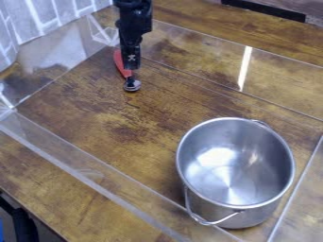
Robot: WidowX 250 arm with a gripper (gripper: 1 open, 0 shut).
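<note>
My black gripper hangs near the top centre-left, over a red-handled utensil with a metal head that lies on the wooden table. The gripper partly hides the handle, and whether its fingers are open or shut is too small and dark to tell. A steel pot with a wire handle stands at the lower right.
Clear plastic walls border the wooden work area, with a white curtain-like backdrop at the upper left. The middle of the table is bare.
</note>
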